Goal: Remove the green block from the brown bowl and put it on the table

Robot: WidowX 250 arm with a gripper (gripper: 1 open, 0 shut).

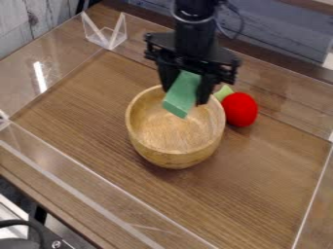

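Note:
The green block [182,95] is held in my gripper [181,86], above the back part of the brown bowl. The gripper is shut on the block, and the block's lower end sticks out below the dark fingers, tilted. Beneath it the brown bowl [174,156] stands on the wooden table [72,107], and its visible inside is empty. The arm hides the bowl's back rim in part.
A red round object [240,109] lies close to the bowl's right side, with a small light-green item [223,91] behind it. Clear plastic pieces [107,32] stand at the back left. Bare table extends to the left, front and right.

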